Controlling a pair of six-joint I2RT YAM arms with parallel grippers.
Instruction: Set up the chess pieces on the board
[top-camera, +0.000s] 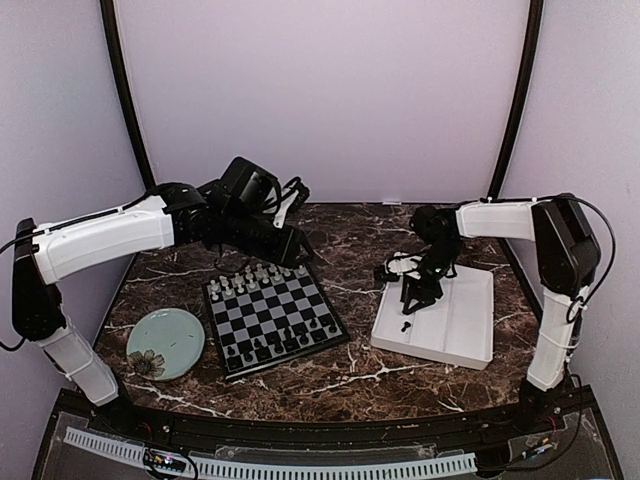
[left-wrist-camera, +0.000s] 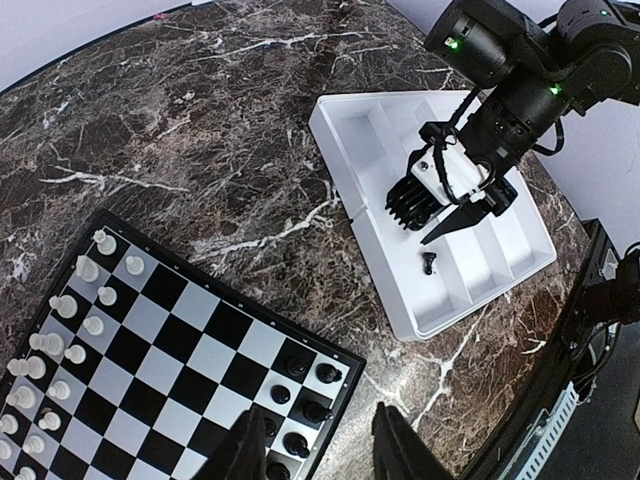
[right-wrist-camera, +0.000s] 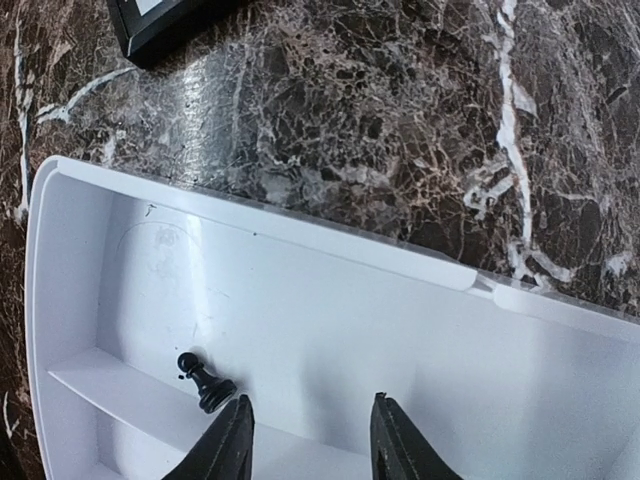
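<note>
A single black pawn (right-wrist-camera: 207, 382) lies on its side in the white tray (right-wrist-camera: 300, 225), against a divider in the right wrist view. Right of that pawn is my right gripper, its fingers apart and nothing between them. The chessboard (top-camera: 265, 320) carries white pieces (top-camera: 255, 278) along its far side and black pieces (top-camera: 285, 338) along its near side. Over the far part of the board hangs my left gripper (top-camera: 297, 262); its open, empty fingers show at the bottom of the left wrist view, where some board squares are out of frame.
A pale green plate (top-camera: 166, 343) with a flower pattern sits left of the board. Bare marble table (top-camera: 340, 265) separates board and tray. Raised walls and dividers (left-wrist-camera: 395, 150) split the tray into compartments.
</note>
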